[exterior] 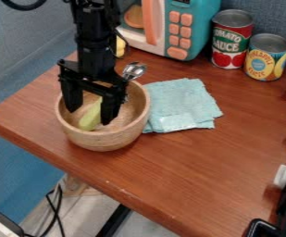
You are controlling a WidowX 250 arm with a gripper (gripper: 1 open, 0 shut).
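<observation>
A wooden bowl (124, 137) sits on the left of the table, with a pale yellow-green elongated item (91, 118) inside. My black gripper (88, 109) reaches down into the bowl over that item, its two fingers spread apart around it. Whether they touch it is hard to tell. A metal spoon (135, 70) shows at the bowl's back right.
A folded light-blue cloth (182, 104) lies right of the bowl. A toy microwave (179, 28), tomato sauce can (230, 44) and another can (267, 58) stand behind. A black appliance (279, 208) is at the right edge. The front table is clear.
</observation>
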